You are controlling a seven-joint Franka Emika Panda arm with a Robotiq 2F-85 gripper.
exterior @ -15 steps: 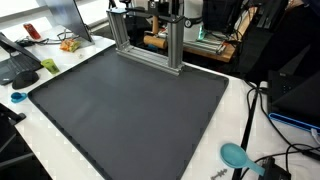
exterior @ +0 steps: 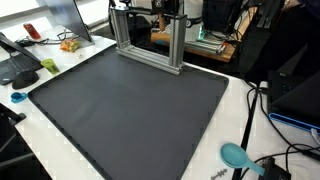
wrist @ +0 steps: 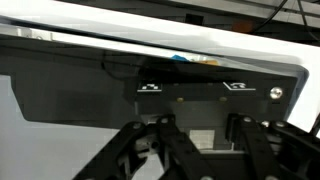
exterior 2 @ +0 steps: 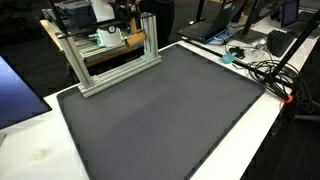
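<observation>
My gripper shows in the wrist view with its two fingers some way apart, shut on a dark bar [wrist: 215, 90]. White marks show on my gripper's fingertips, and a round screw head shows on the bar's face. The contact itself is blurred. In both exterior views the arm is at the back, by the metal frame, and the fingertips cannot be made out there. An orange piece [exterior: 160, 37] shows near the arm behind the frame, also visible as an orange shape [exterior 2: 136, 39] in the second exterior view.
The metal frame [exterior: 150, 57] borders the back of a dark mat [exterior: 125, 105], which is clear. A green object [exterior: 49, 65] and a blue round item [exterior: 18, 97] lie at left. A teal object [exterior: 236, 156] and cables are at right.
Behind the frame, the arm's end and the orange piece look slightly shifted. The mat and the items around it have not moved.
</observation>
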